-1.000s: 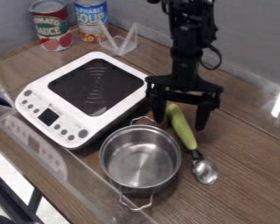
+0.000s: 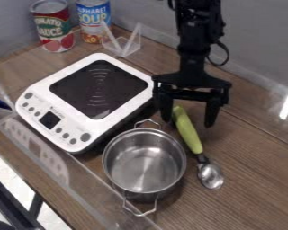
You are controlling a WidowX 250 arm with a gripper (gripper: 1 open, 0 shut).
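My black gripper (image 2: 189, 110) hangs from the top over a long spoon with a yellow-green handle (image 2: 187, 131) and a metal bowl end (image 2: 211, 176), which lies on the wooden counter right of a steel pot (image 2: 144, 163). The gripper's fingers stand apart on either side of the handle's upper end, open, with no clear contact visible.
A white induction cooker (image 2: 60, 102) lies at the left. Tomato sauce (image 2: 53, 26) and alphabet soup cans (image 2: 94, 20) stand at the back left. A transparent wall runs along the near left. The counter's right side (image 2: 255, 162) is clear.
The gripper has risen slightly over the last second, its fingers still apart. The spoon and pot look unmoved.
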